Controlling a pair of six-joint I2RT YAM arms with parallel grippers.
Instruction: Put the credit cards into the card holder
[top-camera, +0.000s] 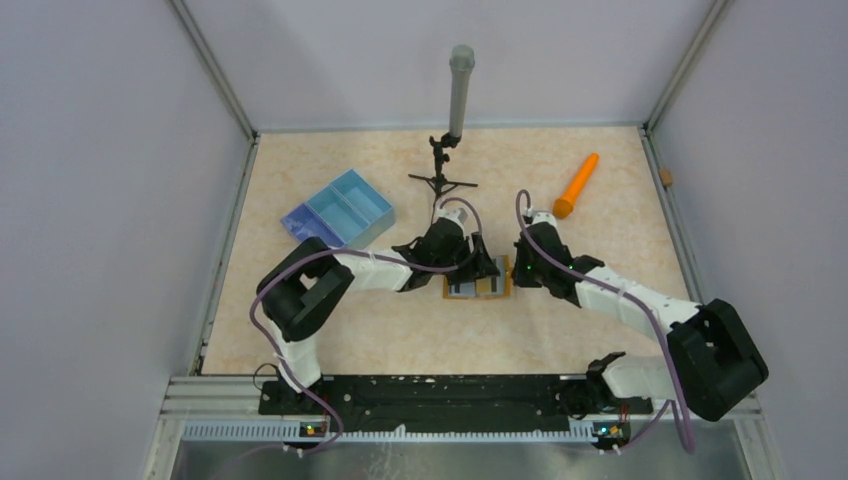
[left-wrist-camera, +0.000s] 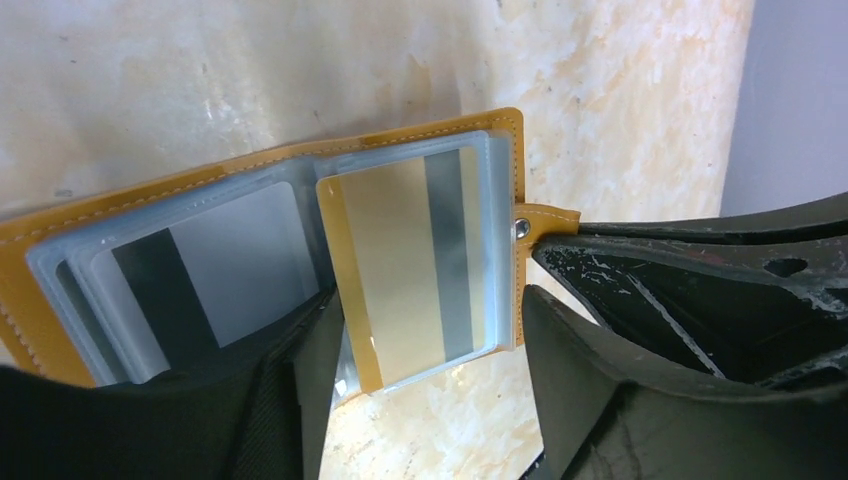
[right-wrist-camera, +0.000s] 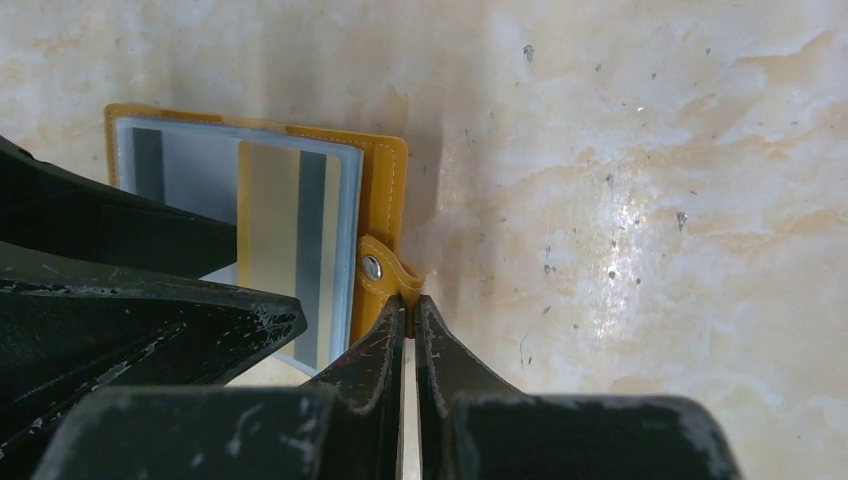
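Observation:
The tan card holder (top-camera: 506, 286) lies unfolded on the table with clear sleeves inside. A cream card (left-wrist-camera: 395, 265) with a gold edge and dark stripe sits in its right sleeve. Another card, pale with a dark stripe (left-wrist-camera: 165, 295), lies in the left sleeve. Over the right sleeve is my left gripper, its fingers apart on either side of the cream card, and it appears to hold nothing. My right gripper is pinched on the holder's strap (right-wrist-camera: 385, 272) at the right edge. The left gripper covers part of the holder in the right wrist view.
A blue compartment tray (top-camera: 352, 207) stands at the back left. Behind the holder is a small black tripod (top-camera: 440, 180) with a pole. An orange cone-shaped object (top-camera: 577, 187) lies at the back right. Table to the front is clear.

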